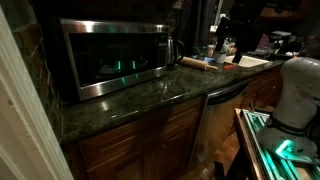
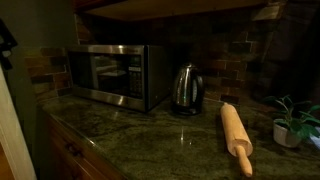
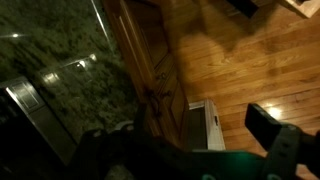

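In the wrist view my gripper stands open over the wooden floor, its dark fingers wide apart and nothing between them. A silver microwave (image 2: 112, 76) sits on the dark green stone counter (image 2: 130, 133). To its right stands a shiny kettle (image 2: 187, 88). A wooden rolling pin (image 2: 236, 135) lies on the counter at the right, well clear of the kettle. In exterior view 1 the dark upper right corner hides the gripper's exact outline.
A potted plant (image 2: 293, 124) stands beyond the rolling pin. Wooden cabinets (image 1: 137, 152) and a dishwasher (image 1: 216, 125) lie below the counter. The sink (image 1: 252, 61) is at the far right. Bare counter extends in front of the microwave.
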